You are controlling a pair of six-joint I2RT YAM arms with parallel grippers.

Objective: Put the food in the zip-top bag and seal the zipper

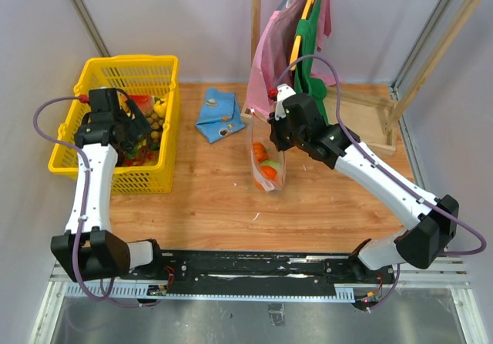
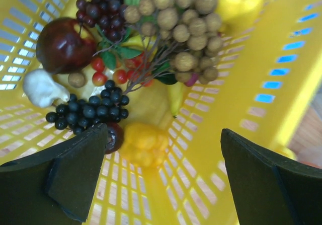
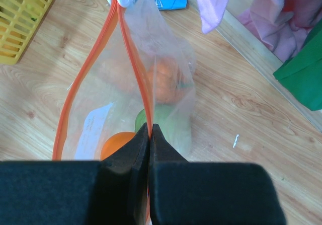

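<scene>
My left gripper hangs open over the yellow basket (image 1: 166,176) of play food: a red apple (image 2: 63,46), garlic (image 2: 43,86), dark grapes (image 2: 88,111), a yellow pepper (image 2: 239,6), longans (image 2: 186,28). My right gripper is shut at the rim of the upright zip top bag (image 1: 269,163), on its orange zipper edge. Inside the bag are orange items (image 1: 268,171) and something green (image 3: 166,124).
A blue folded cloth (image 1: 218,117) lies at the back. Pink and green garments (image 1: 306,44) hang on a wooden rack (image 1: 447,28). The table's front middle is clear.
</scene>
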